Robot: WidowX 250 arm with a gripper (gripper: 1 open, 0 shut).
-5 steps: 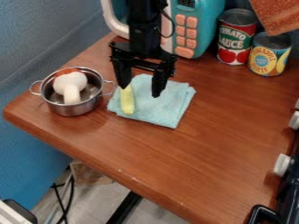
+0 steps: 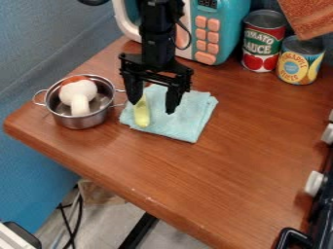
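Observation:
My black gripper (image 2: 154,95) hangs over a folded light-blue cloth (image 2: 186,124), its two fingers pointing down and apart, open. A yellow object (image 2: 142,113), perhaps a banana or spoon, lies on the cloth just below the left finger; whether they touch I cannot tell. To the left, a steel pot (image 2: 86,117) holds a white mushroom-like item (image 2: 78,93) and something orange behind it.
A teal toy microwave (image 2: 216,34) stands at the back, beside a tomato can (image 2: 260,49) and a yellow can (image 2: 299,68). A black appliance (image 2: 313,204) lines the right edge. The wooden table (image 2: 196,185) is clear in front.
My gripper has shifted slightly over the last second, staying above the cloth and yellow object. The other things have not visibly moved.

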